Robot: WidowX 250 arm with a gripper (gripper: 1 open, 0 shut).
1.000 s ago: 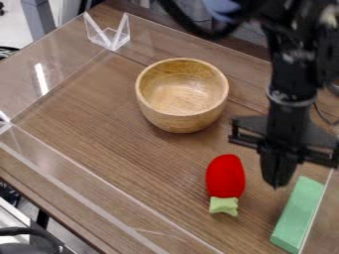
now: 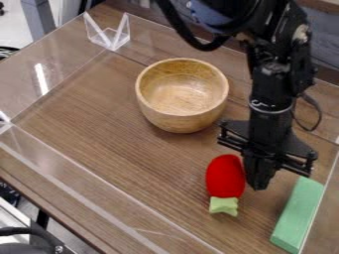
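Note:
My gripper [image 2: 265, 159] is low over the right part of the table, just behind and right of a red rounded object [image 2: 225, 174] with a pale green piece [image 2: 223, 206] at its front. The fingers look shut, with nothing visible between them, though their tips are partly dark and hard to make out. A green block [image 2: 296, 215] lies at the front right. A tan bowl [image 2: 188, 79] stands behind, left of the arm.
A clear wire or plastic holder [image 2: 109, 32] is at the back left. The wooden table [image 2: 93, 129] is clear on the left. Cables and the table edge are at the lower left.
The gripper has moved a little left and down, closer to the red object. The bowl and the objects on the table have not visibly moved.

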